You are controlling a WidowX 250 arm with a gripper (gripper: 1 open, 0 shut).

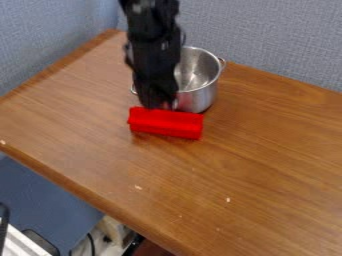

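Note:
A long red block (166, 122) lies on the wooden table (254, 185). Just behind it stands a steel pot (198, 82) with handles. My black gripper (158, 98) hangs over the left part of the pot, its tip low, near the red block's back edge. The fingers are dark and blurred; nothing shows held between them, and whether the tip touches the pot or the block is unclear.
Grey-blue walls stand behind the table. The table's right and front parts are clear. Past the left front edge are a dark floor and cables.

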